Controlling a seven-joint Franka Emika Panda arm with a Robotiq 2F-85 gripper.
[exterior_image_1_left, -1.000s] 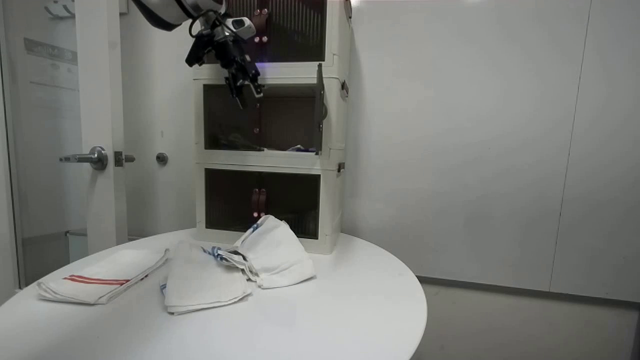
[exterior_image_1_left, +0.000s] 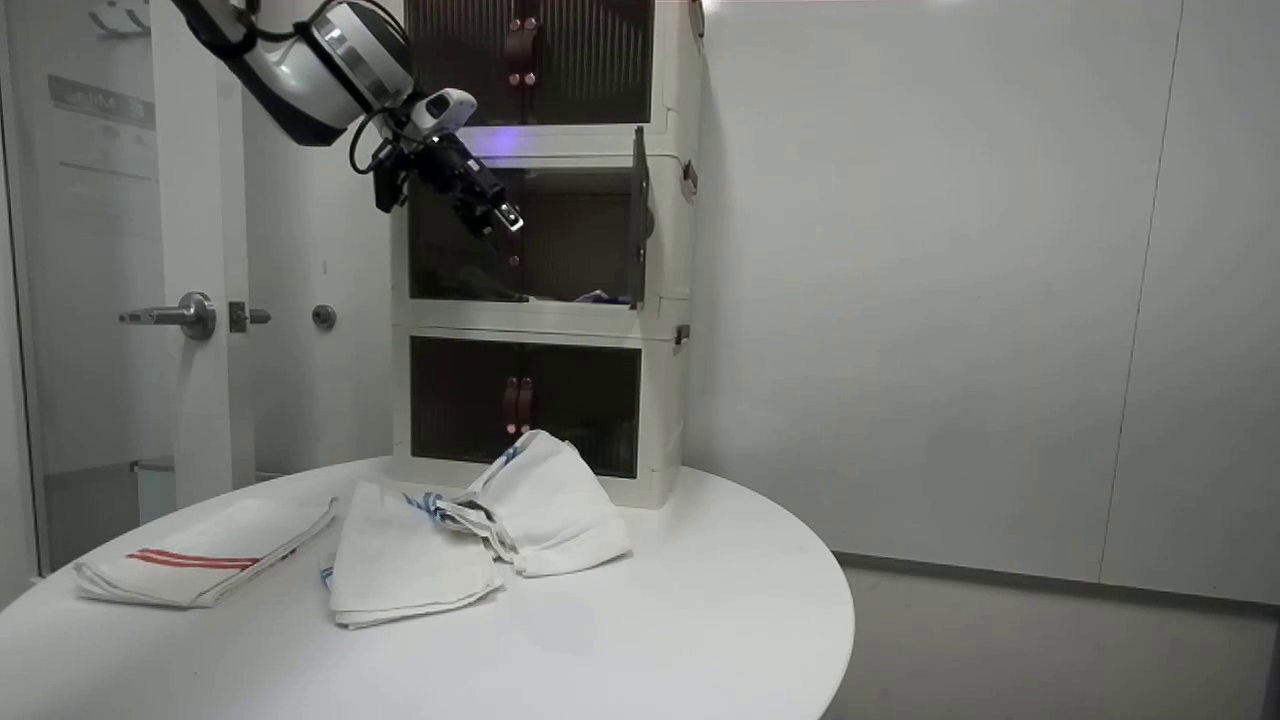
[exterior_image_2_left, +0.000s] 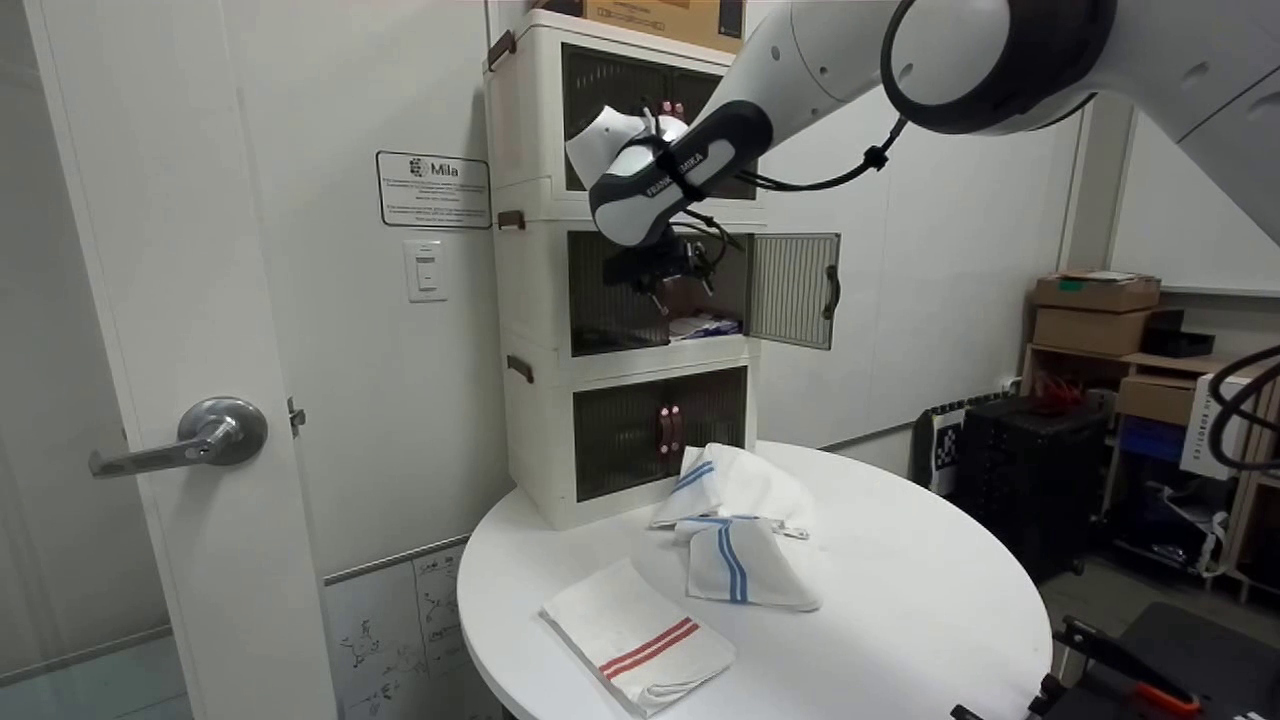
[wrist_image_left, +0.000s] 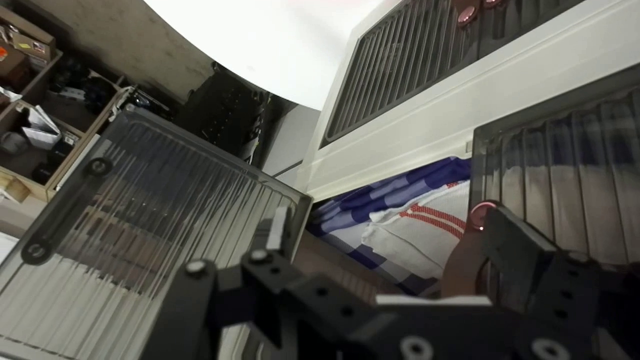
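Observation:
My gripper is open, its two fingers wide apart and nothing between them. It hovers in front of the middle cabinet compartment, near the closed door (wrist_image_left: 552, 174) and its brown handle (wrist_image_left: 463, 259); the frames do not show whether they touch. The other door (exterior_image_2_left: 794, 290) of this compartment stands swung outward. Inside lie a white cloth with red stripes (wrist_image_left: 420, 231) and a blue-and-white checked cloth (wrist_image_left: 393, 189). On the round table are a folded red-striped towel (exterior_image_2_left: 636, 636), a folded blue-striped towel (exterior_image_2_left: 746, 564) and a rumpled blue-striped towel (exterior_image_2_left: 762, 482).
The white cabinet (exterior_image_1_left: 666, 408) stands at the table's back edge, its top and bottom compartments closed. Bare room shows on the right side of the round table (exterior_image_1_left: 720, 600). A room door with a lever handle (exterior_image_2_left: 222, 434) is at the left.
My arm has come down and its gripper is tilted more toward the cabinet, in front of the middle compartment. Towels and cabinet doors look unmoved.

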